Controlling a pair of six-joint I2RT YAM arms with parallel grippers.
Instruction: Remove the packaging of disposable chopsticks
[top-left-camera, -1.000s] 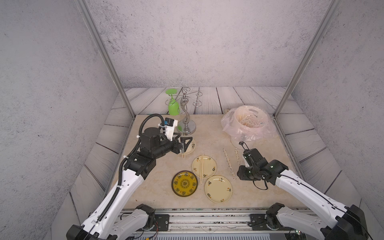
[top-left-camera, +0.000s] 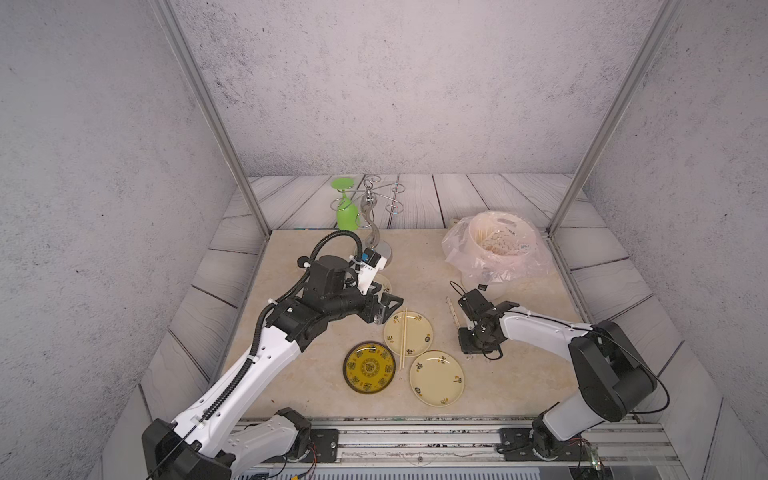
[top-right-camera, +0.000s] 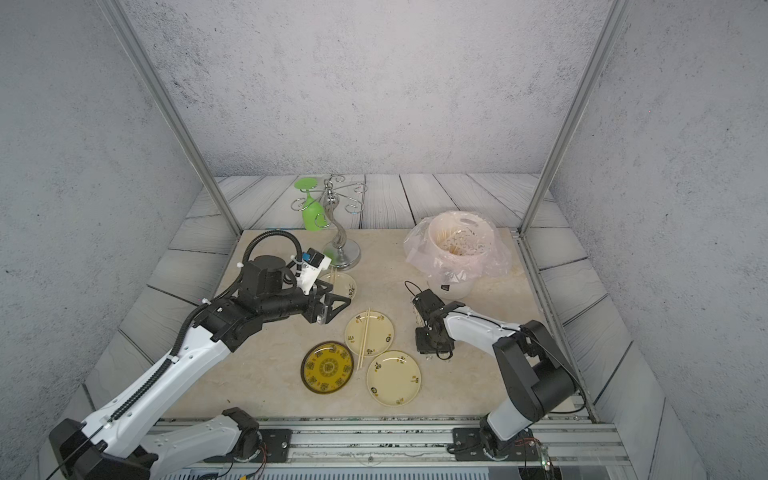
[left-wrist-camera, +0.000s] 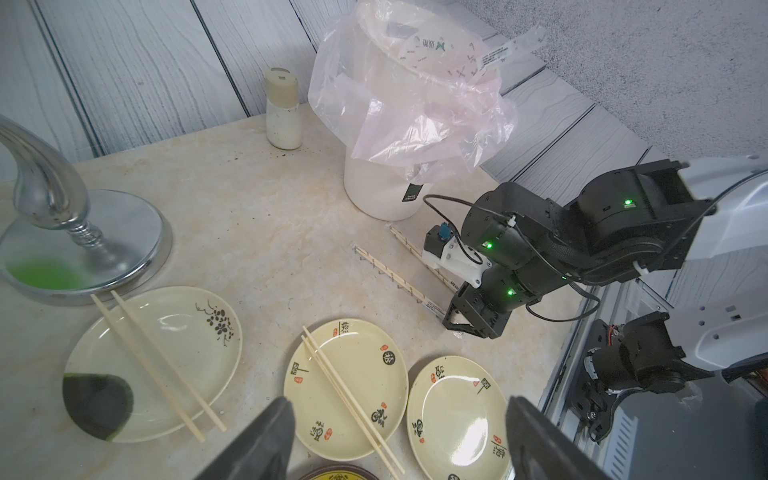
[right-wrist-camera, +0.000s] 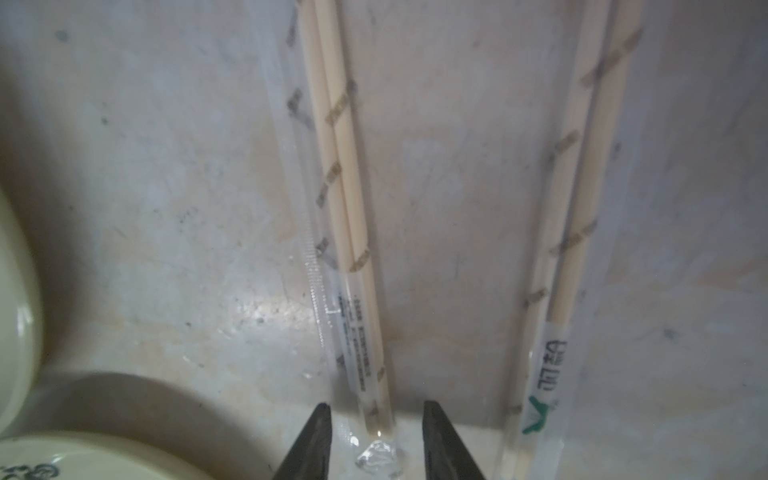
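Observation:
Two pairs of chopsticks in clear, printed wrappers lie on the table. In the right wrist view the nearer packet (right-wrist-camera: 348, 200) runs down between the fingers of my right gripper. These stand apart on either side of its end, with a gap to each; whether they are at table height I cannot tell. The other packet (right-wrist-camera: 572, 224) lies off to the right. Both packets show in the left wrist view, partly hidden by the right arm. My left gripper (top-left-camera: 390, 310) hovers open and empty above the table, left of the middle plate.
Bare chopsticks lie on the middle plate (left-wrist-camera: 328, 384) and the back-left plate (left-wrist-camera: 200, 320). An empty cream plate (top-left-camera: 436, 380) and a brown plate (top-left-camera: 369, 368) stand in front. The pink-lined bin (left-wrist-camera: 416, 104) is behind the packets; a metal rack (left-wrist-camera: 48, 176) stands back left.
My right gripper has moved left, from beside the farther packet to over the nearer packet's end. The left gripper has shifted right, away from the back-left plate.

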